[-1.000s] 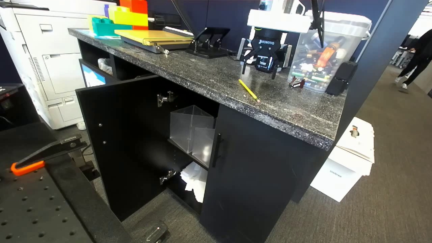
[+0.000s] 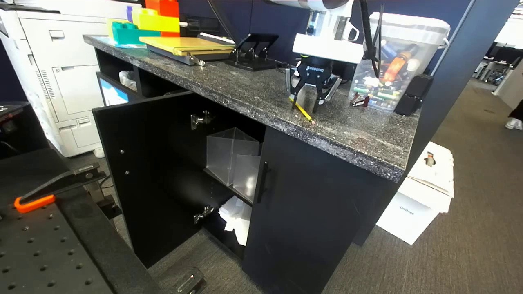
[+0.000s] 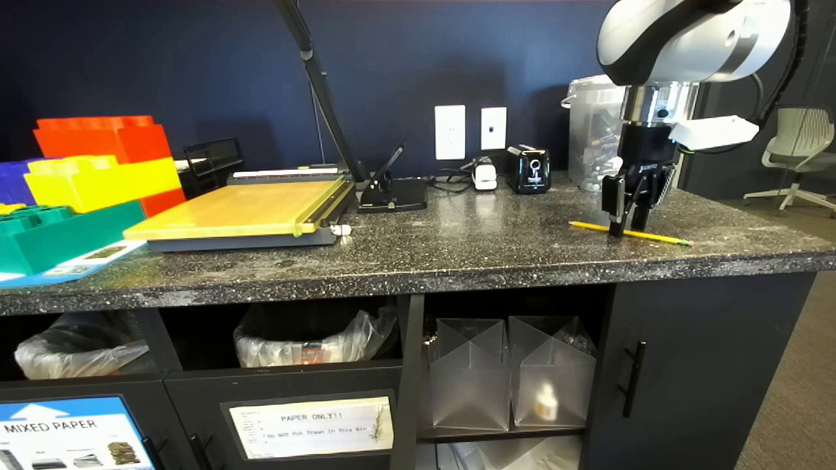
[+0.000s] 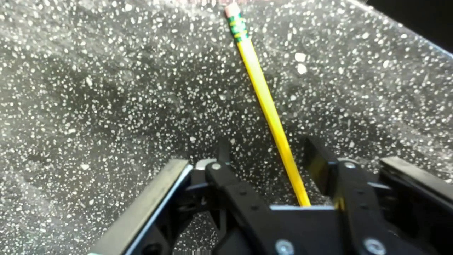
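A yellow pencil (image 4: 266, 102) with a green band and pink eraser lies flat on the dark speckled countertop (image 4: 127, 93). My gripper points down over it, part open, one finger on each side of the pencil's shaft. Gaps show between the pencil and both fingers, so nothing is held. In exterior view 2 the fingertips (image 3: 616, 227) are low, close to the counter around the middle of the pencil (image 3: 666, 237). The pencil's pointed end is hidden behind the gripper in the wrist view.
Behind the gripper stand a clear bin of batteries (image 2: 387, 73) and a black pencil sharpener (image 3: 528, 170). A yellow paper cutter (image 3: 251, 210) lies to the left. The counter's front edge (image 2: 314, 139) is close to the eraser end; open counter lies left of the gripper.
My gripper has come down and forward from behind the pencil, its fingers now spanning it and closer together than before. The pencil has not visibly moved.
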